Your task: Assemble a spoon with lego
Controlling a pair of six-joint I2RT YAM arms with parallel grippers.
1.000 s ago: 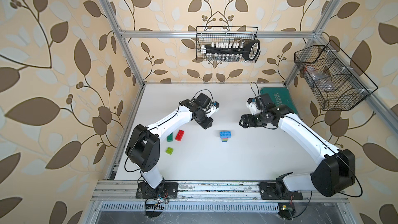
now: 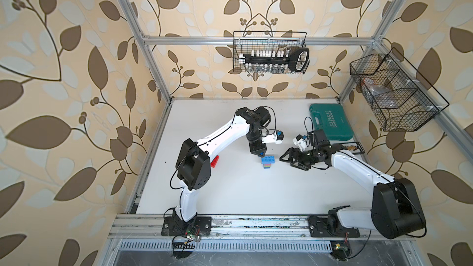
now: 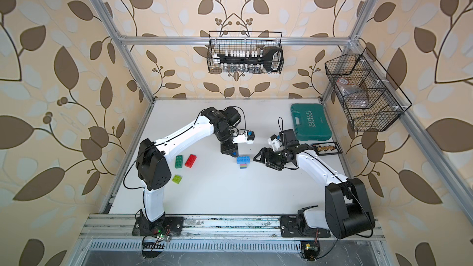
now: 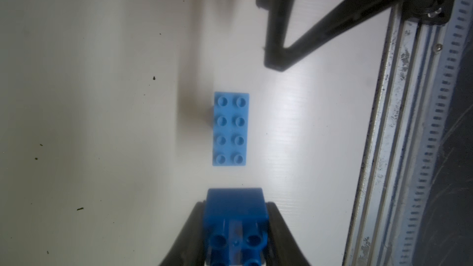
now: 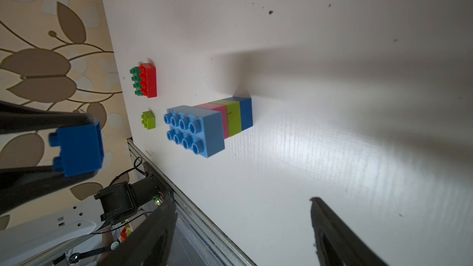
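Note:
In the table's middle stands a tower with a light blue eight-stud brick (image 5: 197, 128) on top. Below it come a pink brick (image 5: 220, 109), a lime brick (image 5: 234, 114) and a dark blue brick (image 5: 246, 113) at the base. My left gripper is shut on a dark blue brick (image 4: 235, 204), held above the table just beside the tower. To the tower's right, my right gripper has its fingers (image 5: 327, 226) apart with nothing between them; the tower shows beyond the gap.
At the left lie a green brick (image 3: 178, 161), a red brick (image 3: 190, 161) and a lime brick (image 3: 177, 179). A green case (image 3: 312, 121) and a small tray (image 3: 326, 148) occupy the back right. The front middle of the table is clear.
My left gripper has moved right to the tower with its brick. My right gripper has come down and slightly left towards the tower, which stands where it was.

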